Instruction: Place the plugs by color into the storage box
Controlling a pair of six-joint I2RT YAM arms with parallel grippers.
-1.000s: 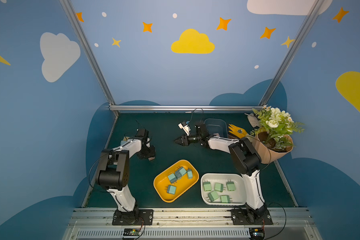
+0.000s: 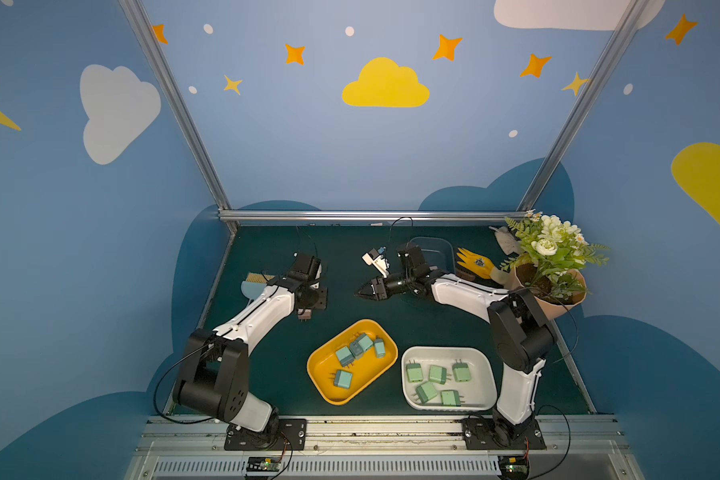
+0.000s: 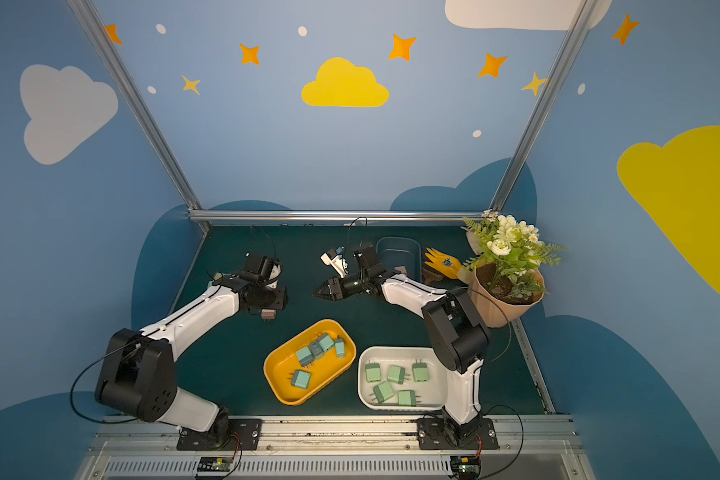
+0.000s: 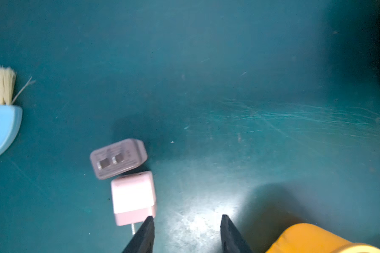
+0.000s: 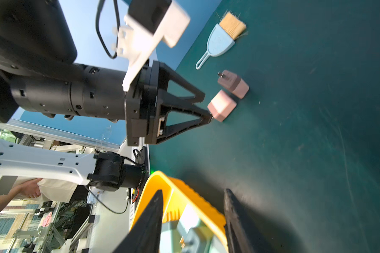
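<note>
My left gripper is open above the table, beside a pink plug (image 4: 131, 194) and a greyish-pink plug (image 4: 118, 158). My right gripper is raised near mid-table, pointing left; nothing clearly shows between its fingertips, and I cannot tell its grip. Blue-green plugs lie in the yellow box (image 2: 321, 368); several pale green plugs lie in the white box (image 2: 480, 396). A dark box (image 3: 400, 244) at the back is partly behind the right arm, with a small plug in it.
A light blue brush lies at the left. A flowerpot (image 2: 548, 300) and yellow glove (image 2: 476, 262) stand and lie at the back right. The table's middle has some free room between the arms.
The left gripper moved right, and the right gripper shifted slightly right and toward the front.
</note>
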